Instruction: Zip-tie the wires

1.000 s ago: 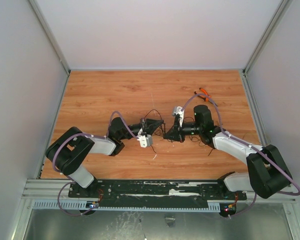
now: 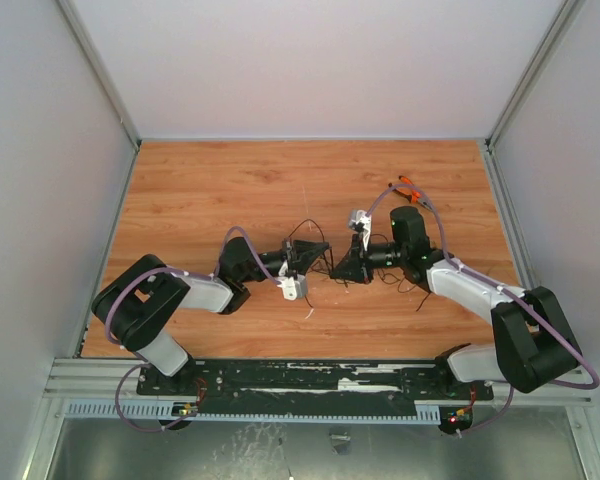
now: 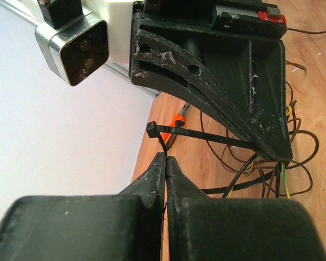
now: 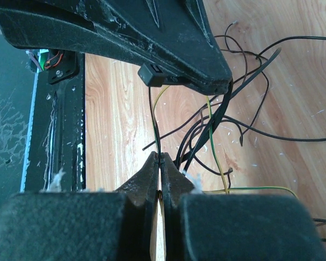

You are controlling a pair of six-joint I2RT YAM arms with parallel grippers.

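Note:
A black zip tie (image 3: 206, 136) stretches between my two grippers, its square head (image 3: 152, 129) showing just beyond the left fingertips. My left gripper is shut on the thin part running down from that head. In the right wrist view, the strap runs edge-on into my right gripper, whose tips are shut on it. Black, brown and yellow-green wires (image 4: 214, 122) pass beside the left gripper in that view. Whether the tie loops around the wires cannot be told. From above, both grippers meet near the table's middle and hide most of the tie.
Orange-handled cutters (image 2: 408, 189) lie at the back right of the wooden table. Loose wire ends spread below and right of the grippers. Broad bare wood lies at the back left. The black front rail (image 2: 310, 385) borders the near edge.
Both grippers have shifted only very slightly, toward the right. Both stay shut, and the cutters have not moved.

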